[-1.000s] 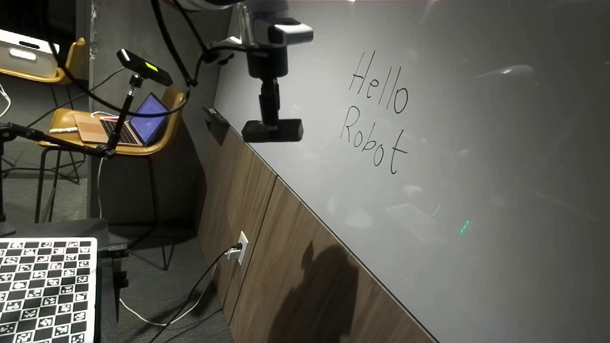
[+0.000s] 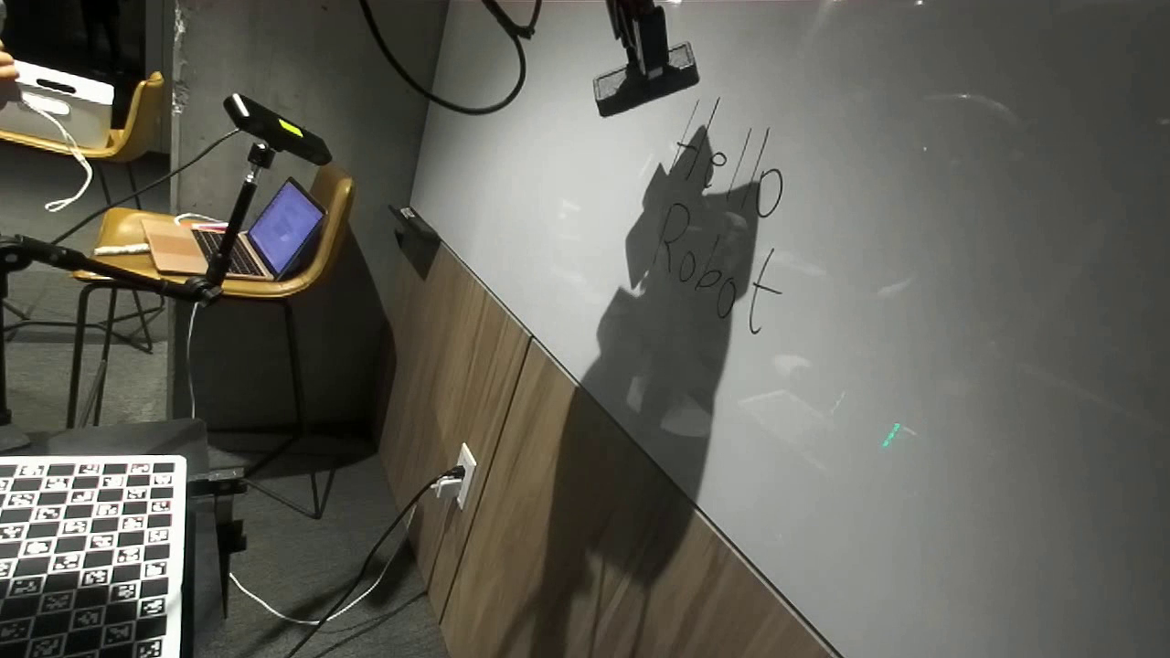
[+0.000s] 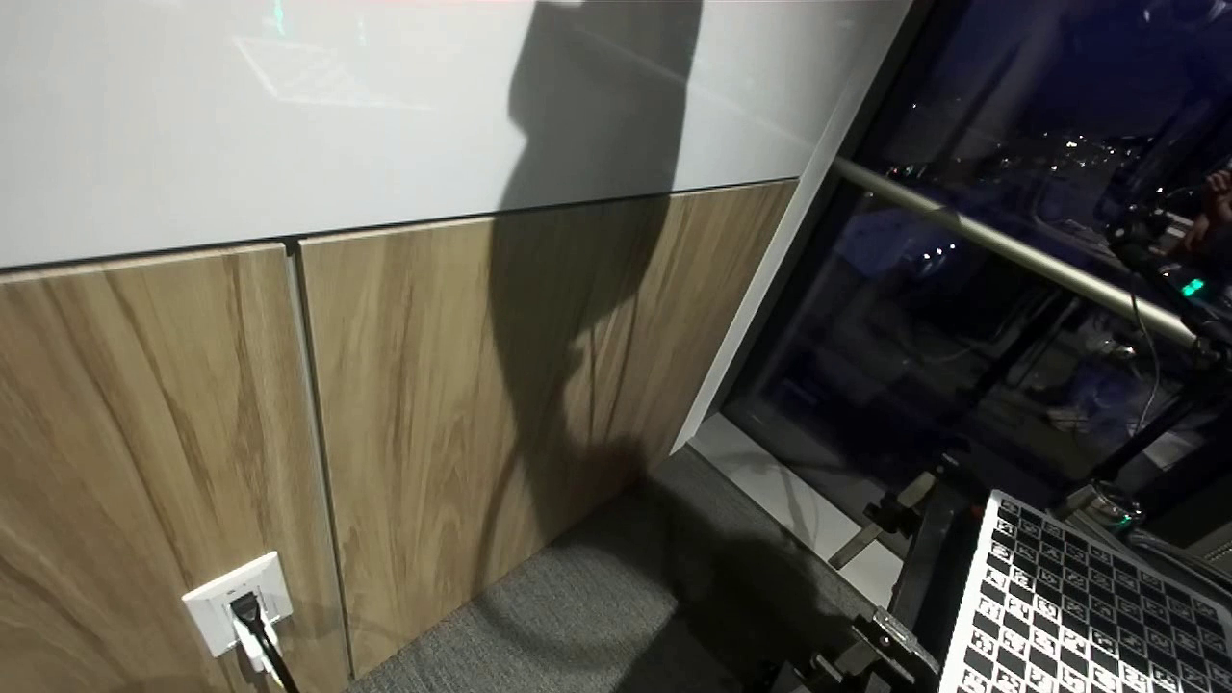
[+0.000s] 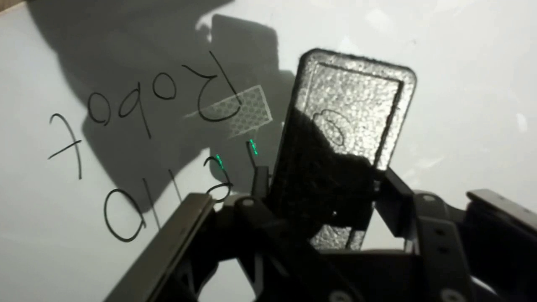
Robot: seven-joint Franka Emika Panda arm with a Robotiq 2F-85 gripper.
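Note:
Between the fingers of my gripper is a black rectangular eraser (image 4: pixel 352 110), its speckled face lit at the upper part. In exterior view 1 the eraser (image 2: pixel 647 82) hangs at the top, to the upper left of the handwriting, and most of the arm is out of frame. The whiteboard (image 2: pixel 932 219) carries the black words "Hello" (image 2: pixel 771 193) and "Robot" (image 2: pixel 702 274). In the wrist view "Robot" (image 4: pixel 163 85) appears upside down left of the eraser, and part of "Hello" is hidden behind the gripper. Whether the eraser touches the board cannot be told.
Wood panels (image 2: pixel 439 318) run below the board, with a plugged-in outlet (image 2: pixel 466 475). A small black holder (image 2: pixel 413 225) sits at the board's left edge. A chair with a laptop (image 2: pixel 252 236) stands left. The board right of the words is bare.
The eraser has moved up and right with the gripper, from low at the board's left side to the top. The arm's shadow has shifted up onto the words, and the eraser's underside now shows.

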